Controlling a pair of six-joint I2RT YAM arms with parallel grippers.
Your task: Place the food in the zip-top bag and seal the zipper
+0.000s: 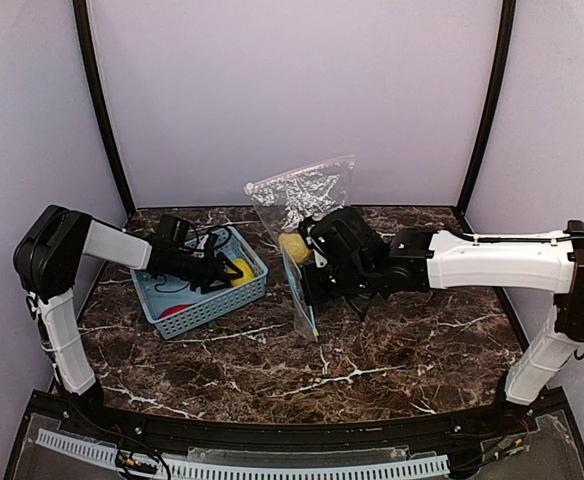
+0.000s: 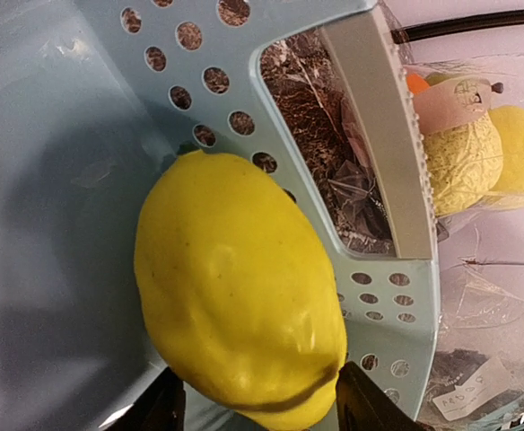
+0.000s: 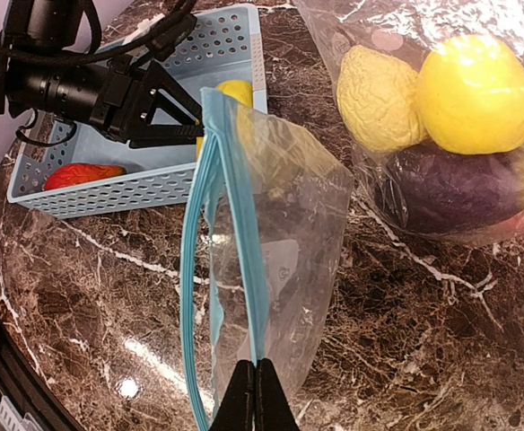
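Note:
In the left wrist view a yellow fruit lies in the light-blue basket. My left gripper is open around the fruit's near end, one finger on each side; whether both touch it is unclear. The clear zip-top bag is on the table right of the basket, its blue zipper parted at the mouth. My right gripper is shut on the edge of the zipper strip. Inside the bag show a pale yellow food, a bright yellow one and a purple one.
A red food lies in the basket's near corner. Bare marble-patterned table extends in front of basket and bag. The basket's raised rim stands between the yellow fruit and the bag.

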